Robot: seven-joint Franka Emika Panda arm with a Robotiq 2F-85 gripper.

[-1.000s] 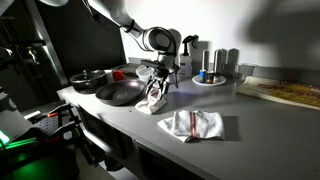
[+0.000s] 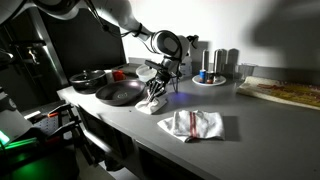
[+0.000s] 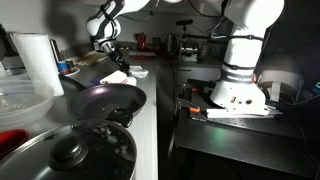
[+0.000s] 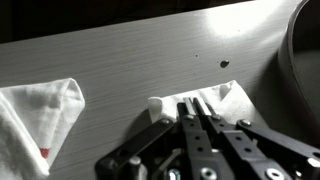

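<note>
A small white cloth [image 2: 150, 104] lies crumpled on the grey counter, right beneath my gripper [image 2: 154, 93]. In the wrist view the fingertips of my gripper reach over the same cloth [image 4: 236, 104], close together. Whether any fabric is between them cannot be made out. A second, larger white cloth [image 2: 205, 124] with a reddish stripe is spread to the right, apart from the gripper; part of this striped cloth [image 4: 60, 105] also shows at the wrist view's left edge. From the other side, the gripper is small and dark above white fabric [image 3: 116, 78].
A dark pan [image 2: 119, 93] stands left of the gripper, with a lidded pot [image 2: 88, 79] beyond it. Bottles and a tray [image 2: 207, 79] line the wall, and a wooden board [image 2: 290, 92] lies at back right. Bare counter [image 2: 255, 130] extends on the right.
The arm has tipped and sunk slightly toward the counter over the small cloth. The striped cloth and the pans have stayed where they were.
</note>
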